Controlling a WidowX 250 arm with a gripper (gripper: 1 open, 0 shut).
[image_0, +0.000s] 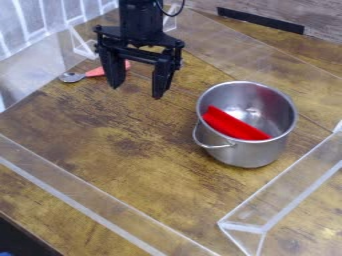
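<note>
The black gripper (138, 76) hangs over the upper middle of the wooden table, its two fingers apart and nothing between them. A steel pot (243, 150) with a handle stands at the right, holding a long red object (234, 124). The gripper is to the pot's upper left, apart from it. A small red-handled utensil with a silver head (72, 77) lies at the upper left, partly hidden behind the gripper.
Clear plastic panels edge the table (107, 150) at the left and at the lower right. The middle and front of the table are bare. A dark strip runs along the back right.
</note>
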